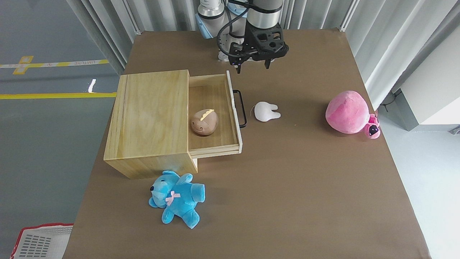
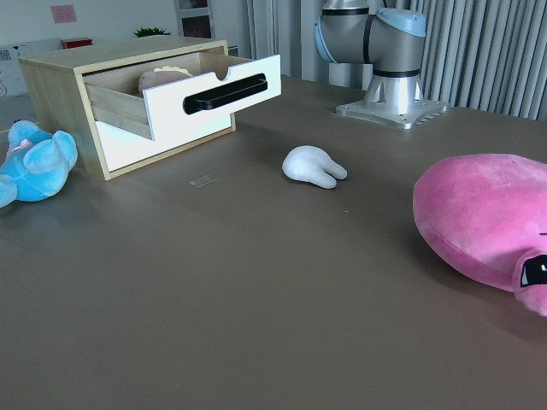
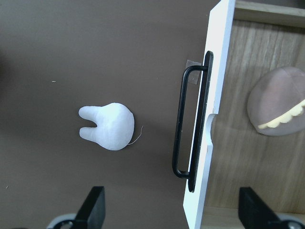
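My gripper (image 1: pixel 253 67) hangs at the back of the table, above and behind the open drawer; in the wrist view its fingers stand wide apart with nothing between them. The wooden drawer box has its drawer (image 1: pixel 211 95) pulled out, showing a black handle (image 3: pixel 179 119). A brown round plush (image 1: pixel 204 122) with a cream frill lies inside. A small white plush (image 3: pixel 109 125) lies on the table outside the handle.
A pink plush (image 1: pixel 347 112) lies at the right, a blue bear (image 1: pixel 181 198) before the drawer box. The table's centre and front right are clear.
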